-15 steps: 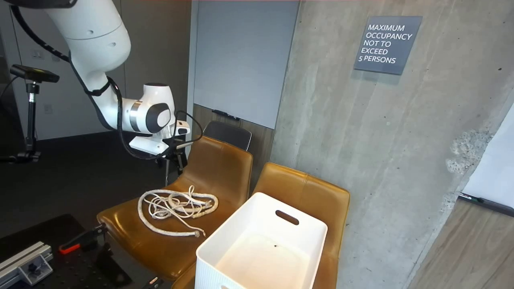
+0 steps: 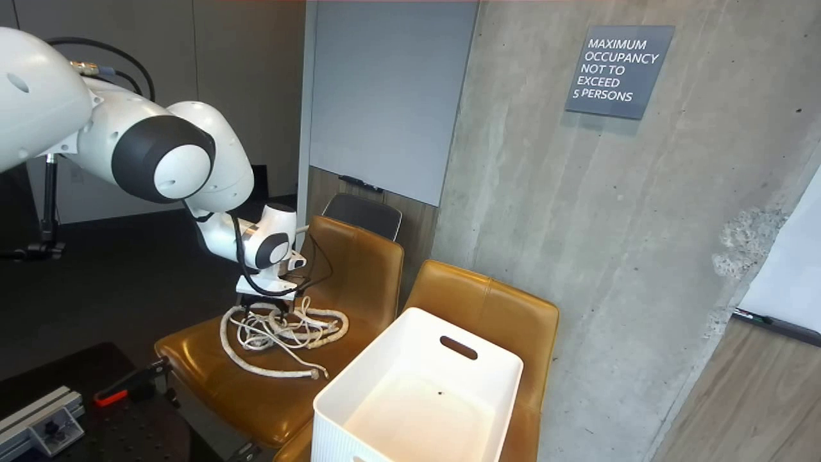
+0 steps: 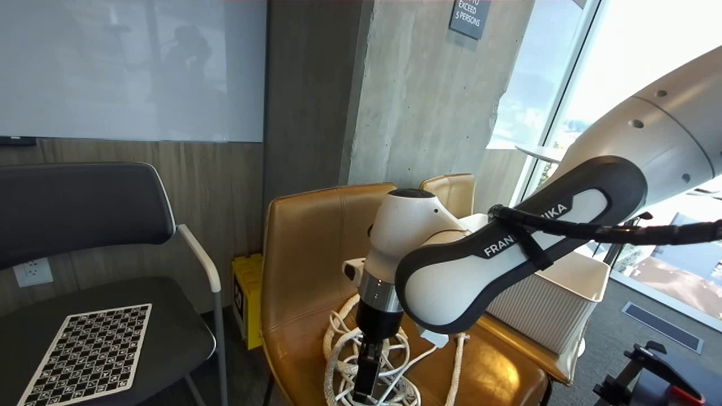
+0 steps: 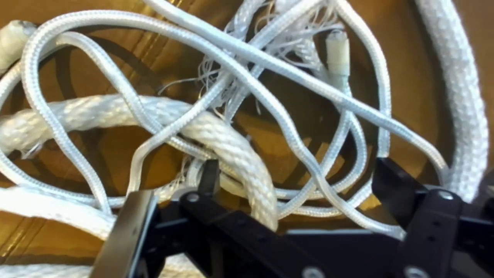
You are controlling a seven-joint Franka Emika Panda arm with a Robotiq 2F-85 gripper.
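Observation:
White ropes, thick and thin, lie in a loose tangle [image 2: 288,331] on the seat of a brown leather chair [image 2: 215,385]. Directly over that tangle, my gripper [image 2: 265,309] points down. In the wrist view the gripper has its two fingers wide apart, with thin cords and a bend of the thick rope [image 4: 250,171] running below and between them. Nothing is clamped. A frayed end [image 4: 278,51] and a taped cord tip [image 4: 338,55] show ahead of the fingers. Whether the fingertips touch the rope or seat, I cannot tell.
An empty white bin [image 2: 415,400] stands on the neighbouring brown chair [image 2: 492,308], right of the ropes in exterior view 1. The rope chair's backrest [image 3: 325,250] rises close behind the arm. A grey chair [image 3: 101,291] holds a checkered board [image 3: 88,355].
The arm has come down and forward from above the chair's far left side, so my gripper is now over the ropes. The rope pile and bin look unmoved.

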